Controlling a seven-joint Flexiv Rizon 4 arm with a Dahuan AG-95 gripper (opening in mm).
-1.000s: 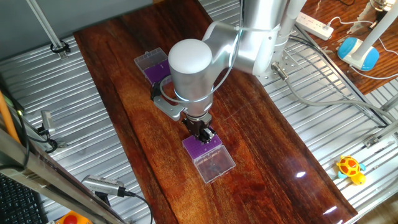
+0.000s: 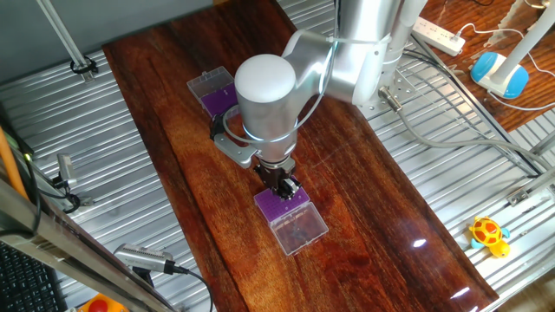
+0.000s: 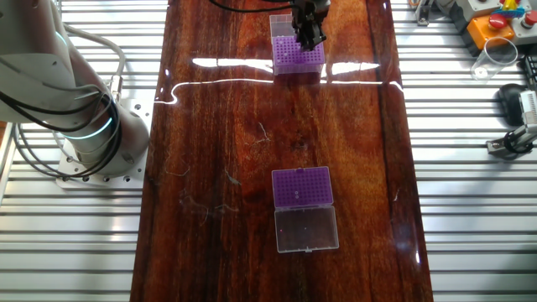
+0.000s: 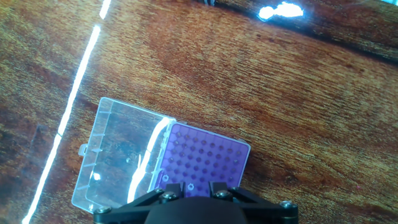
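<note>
My gripper (image 2: 284, 187) hovers over the purple rack (image 2: 279, 204) of an open clear box, whose lid (image 2: 300, 230) lies folded back. In the wrist view the gripper is open, its two fingertips apart with purple surface (image 4: 202, 155) showing between and beyond them. Two small pale rings sit in holes near the fingers; the rest of the visible holes look empty. From the other side, the gripper (image 3: 311, 38) stands over that rack (image 3: 294, 55). A second open box has a purple rack (image 3: 302, 187) with small pale spots and a clear lid (image 3: 307, 229).
Both boxes stand on a brown wooden board (image 3: 218, 252) with bare room between and around them. A toy turtle (image 2: 487, 232) lies off the board at right. A clear cup (image 3: 493, 57) stands beyond the board's other edge, on the metal slats.
</note>
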